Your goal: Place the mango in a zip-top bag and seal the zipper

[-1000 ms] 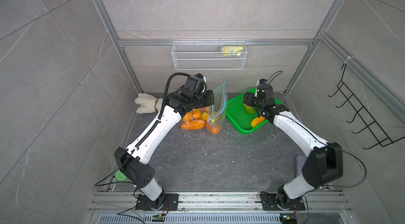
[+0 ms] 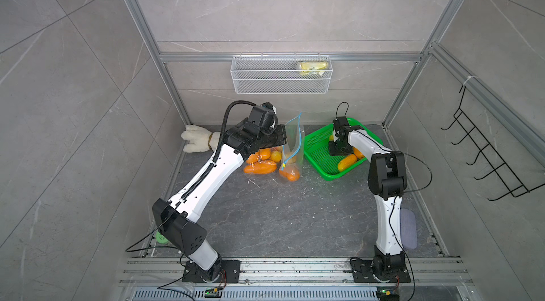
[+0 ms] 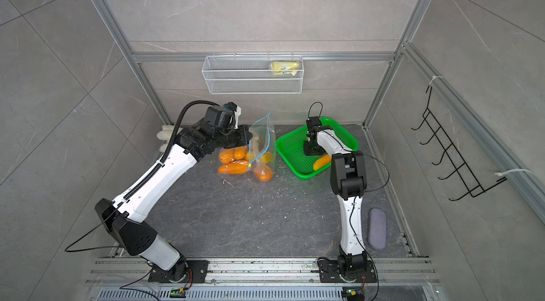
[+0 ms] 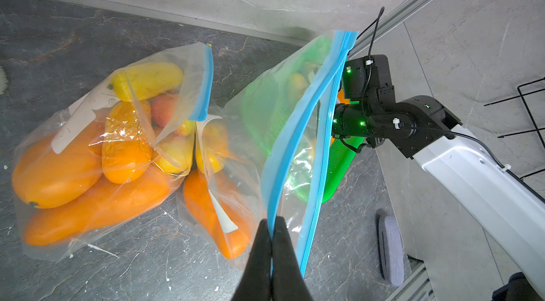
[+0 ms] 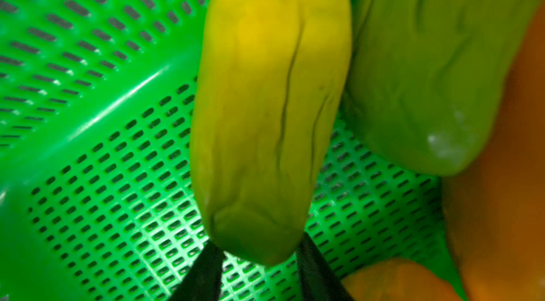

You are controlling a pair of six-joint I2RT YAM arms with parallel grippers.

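Observation:
My left gripper is shut on the blue-zippered rim of an open plastic bag [image 4: 244,147], which holds orange and yellow fruit at its bottom. In the right wrist view my right gripper is part open over the green basket [image 5: 96,102], its fingertips beside the near end of a yellow mango [image 5: 266,102]; whether they touch it is unclear. A green mango [image 5: 425,62] and orange fruit [image 5: 488,216] lie to its right.
A second bag of fruit [image 4: 102,159] lies left of the held bag. A white plush thing [image 2: 196,137] lies at back left, a grey pad [image 3: 377,227] at front right. The front middle floor is clear.
My right arm has swung leftward and come down into the green basket, its gripper now lower among the fruit. The left arm is nearly still, holding the bag.

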